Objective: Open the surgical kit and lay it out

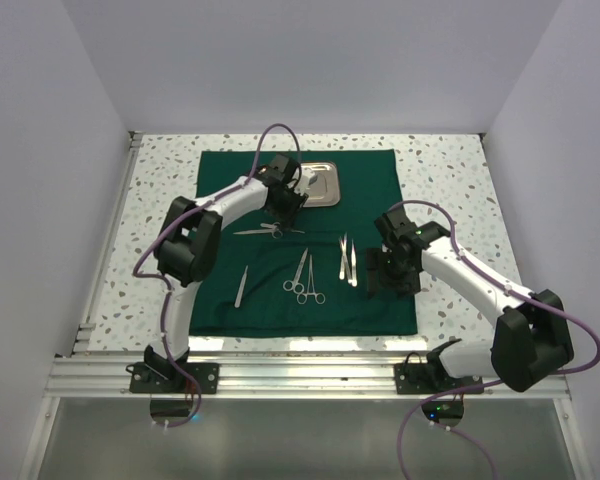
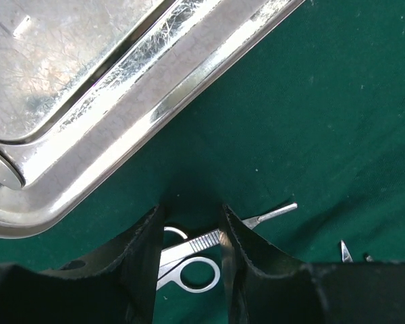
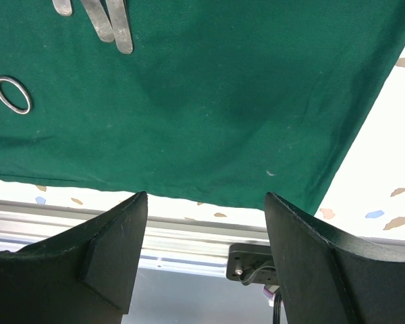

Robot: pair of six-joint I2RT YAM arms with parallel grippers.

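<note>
My left gripper is part open over the dark green cloth (image 2: 297, 101), just below the steel tray (image 2: 121, 115); scissors (image 2: 196, 277) and a slim serrated instrument (image 2: 270, 214) lie beneath its fingers, and I see nothing held. My right gripper stands open over bare cloth at the lower right. Near it in the right wrist view are flat steel handles (image 3: 120, 30) and a ring handle (image 3: 20, 98). In the top view, scissors and clamps (image 1: 310, 295) lie in the lower middle, three slender tools (image 1: 353, 265) right of them, one handle (image 1: 241, 287) at left.
The speckled table (image 1: 450, 170) surrounds the cloth. A metal rail (image 3: 175, 233) runs along the front edge, with a black mounting and cable (image 3: 250, 260). Free cloth lies at the back right and front.
</note>
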